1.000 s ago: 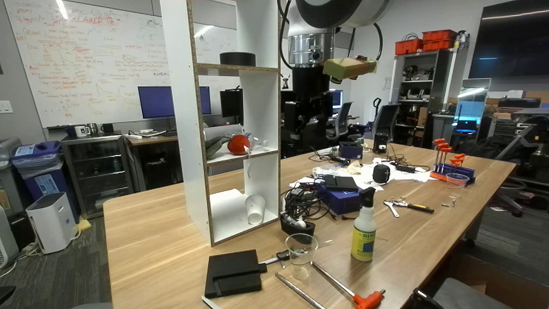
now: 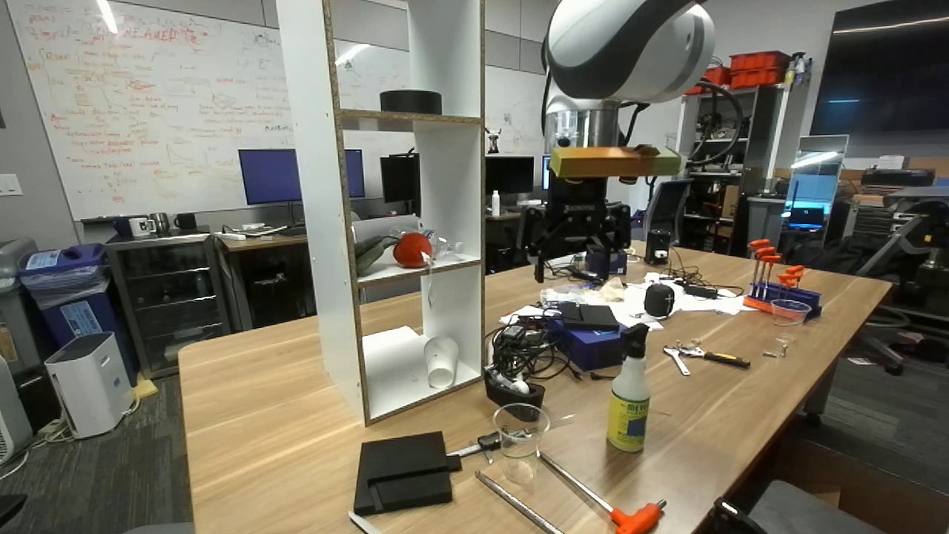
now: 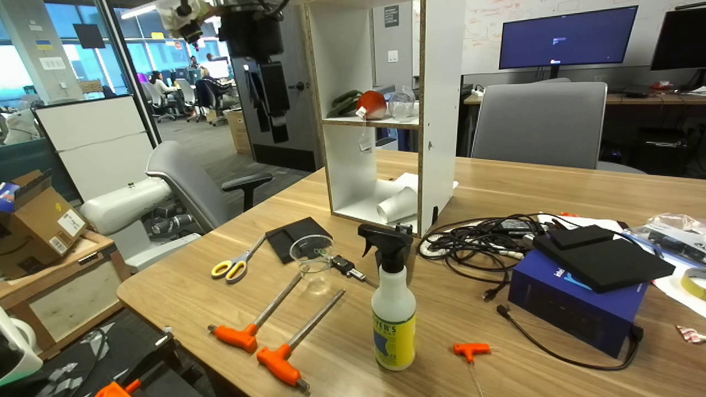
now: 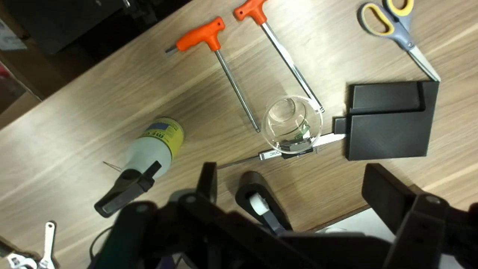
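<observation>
My gripper hangs high over the table, its fingers wide apart with nothing between them. In exterior view 1 the gripper (image 2: pixel 578 254) is to the right of the white shelf (image 2: pixel 311 196). Below it in the wrist view, a clear plastic cup (image 4: pixel 293 125) stands on the table, overlapping a digital caliper (image 4: pixel 271 154). A spray bottle (image 4: pixel 157 141) with a yellow label stands to the cup's left. Two orange-handled hex keys (image 4: pixel 233 85) (image 4: pixel 291 62) lie beside the cup. A black case (image 4: pixel 390 134) and scissors (image 4: pixel 399 31) lie to the right.
On the lowest shelf a white cup (image 2: pixel 441 362) lies on its side; a red round item (image 2: pixel 411 250) sits on the shelf above. Cables (image 3: pixel 473 245) and a blue box (image 3: pixel 576 298) crowd one side. Bare tabletop (image 2: pixel 258 400) shows left of the shelf.
In exterior view 1 my arm and gripper have shifted to the right, away from the shelf, and turned. The objects on the table and shelf look unmoved.
</observation>
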